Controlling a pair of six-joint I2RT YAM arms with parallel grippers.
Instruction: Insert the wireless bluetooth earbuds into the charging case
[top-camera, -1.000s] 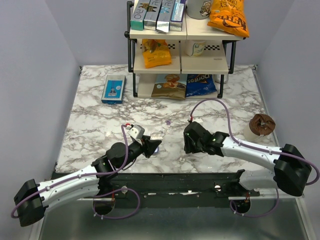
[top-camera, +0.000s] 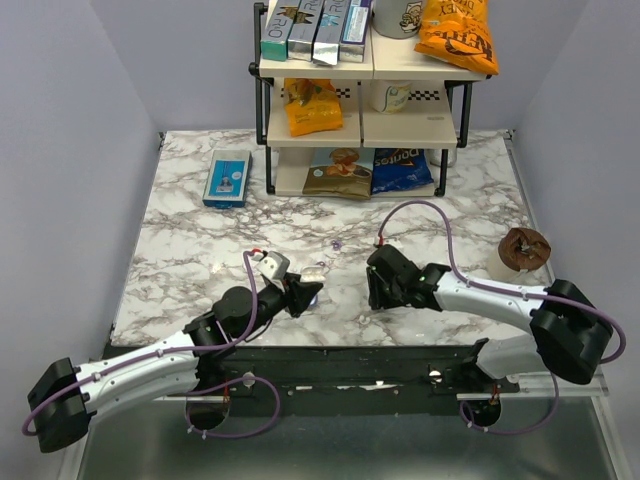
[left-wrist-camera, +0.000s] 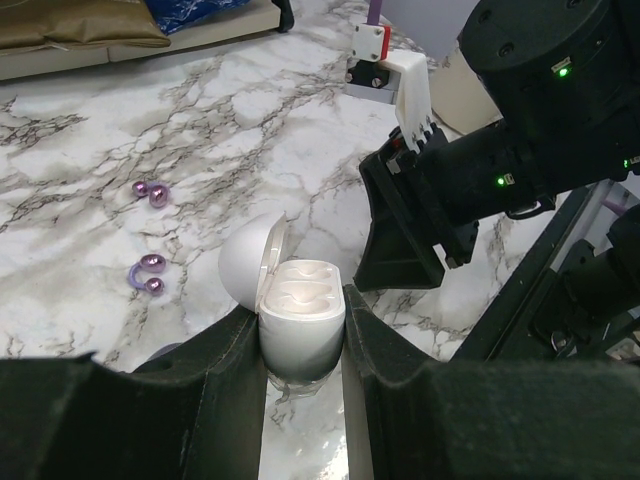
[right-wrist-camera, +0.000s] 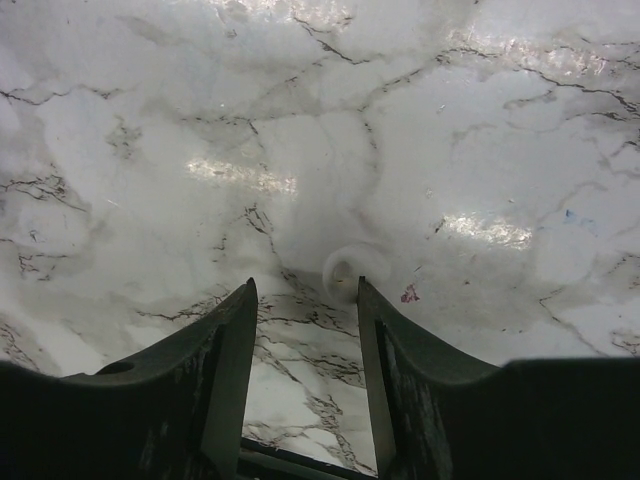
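Observation:
My left gripper is shut on the white charging case (left-wrist-camera: 303, 345), which it holds above the table with its lid (left-wrist-camera: 250, 262) tipped open. The case's inner wells face up; whether an earbud sits in them I cannot tell. In the top view the case (top-camera: 313, 272) is at the left gripper's tip. My right gripper stands open, pointing down over the marble table to the right of the case. A small white rounded piece, apparently an earbud (right-wrist-camera: 350, 272), shows beside its right fingertip, with no grip on it.
Two purple beaded bands (left-wrist-camera: 152, 192) lie behind the case. A blue box (top-camera: 228, 178) is at the back left and a snack shelf (top-camera: 420, 125) at the back. A brown-topped container (top-camera: 523, 250) stands at the right. Marble between the arms is mostly clear.
The right gripper's arm has drawn in a little. The left arm and the case look unmoved.

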